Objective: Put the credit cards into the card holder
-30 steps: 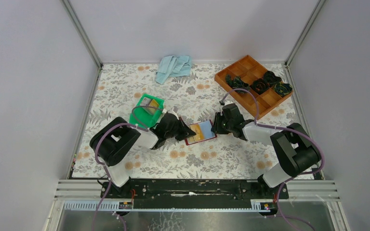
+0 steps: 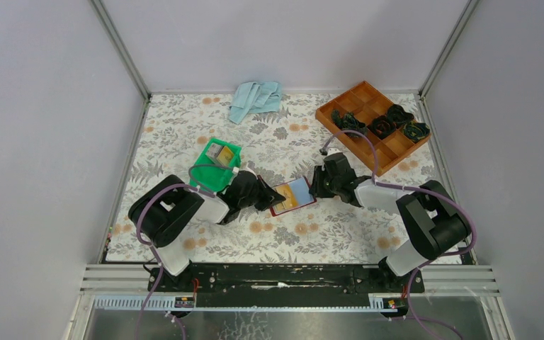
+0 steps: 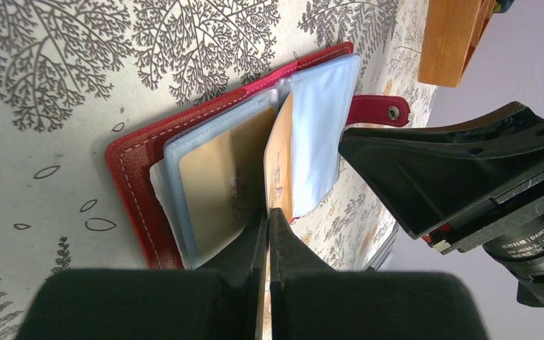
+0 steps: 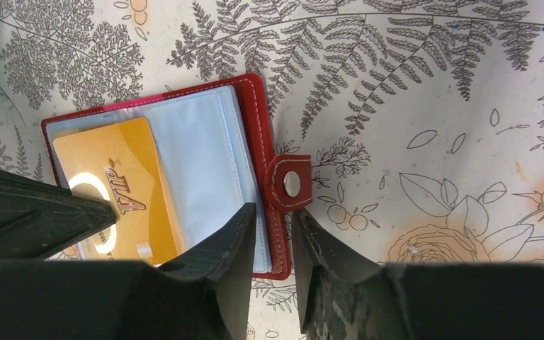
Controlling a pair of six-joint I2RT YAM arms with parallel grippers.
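The red card holder (image 2: 301, 191) lies open mid-table with pale blue sleeves and an orange card (image 4: 113, 156) on its left part. In the left wrist view my left gripper is shut at the upright orange card (image 3: 280, 156), its fingertips on that card's lower edge. My right gripper is part open at the holder's right edge, one finger over the blue sleeve, the other beside the snap strap (image 4: 290, 170).
A green bin (image 2: 205, 177) with cards stands at the left. A wooden compartment tray (image 2: 397, 145) with dark bundles is at back right. A blue cloth (image 2: 255, 95) lies at the back.
The left gripper and the holder have shifted very slightly toward the left. The right gripper has shifted slightly left too.
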